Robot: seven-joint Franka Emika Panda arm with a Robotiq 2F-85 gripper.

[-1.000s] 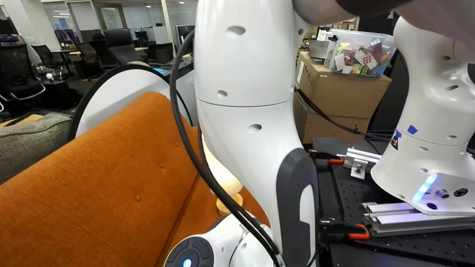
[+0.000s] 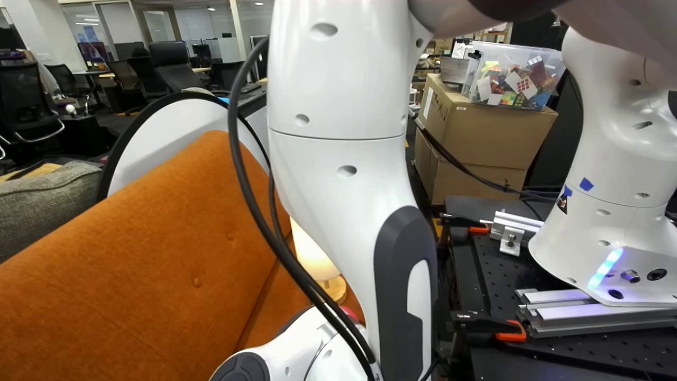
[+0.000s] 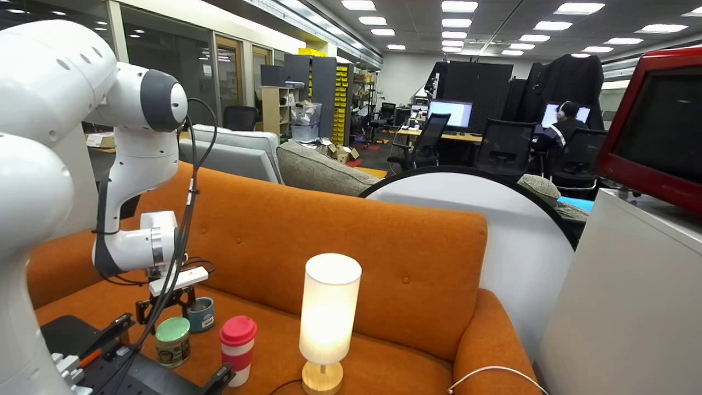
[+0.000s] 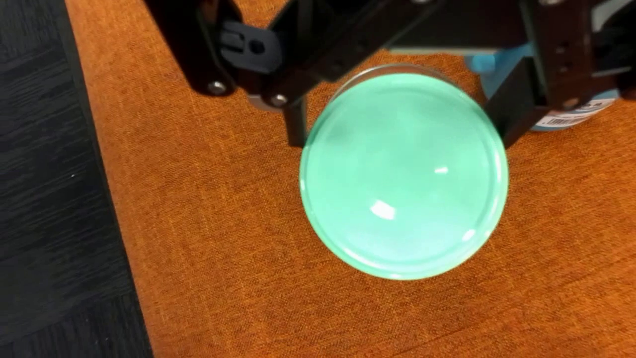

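Observation:
A round jar with a pale green lid (image 4: 404,179) fills the middle of the wrist view. My gripper is open, its dark fingers (image 4: 296,122) wide apart at the upper left and upper right edges of the lid. Whether they touch the jar cannot be told. In exterior view 2 the glass jar (image 3: 172,345) stands upright on the orange sofa seat, under and slightly in front of the gripper. Beside it is a blue-grey cup (image 3: 201,315). The arm hides the gripper and the jar in exterior view 1.
A red-lidded tumbler (image 3: 237,349) stands near the jar, and a lit lamp (image 3: 330,309) is farther right. The sofa backrest (image 3: 368,243) rises behind. A black mount table (image 3: 141,378) borders the seat's front. Cables hang along the arm.
In exterior view 1 the arm has shifted somewhat left, and its lower joint now sits lower and further left. The lit blue button seen about a second ago is no longer visible.

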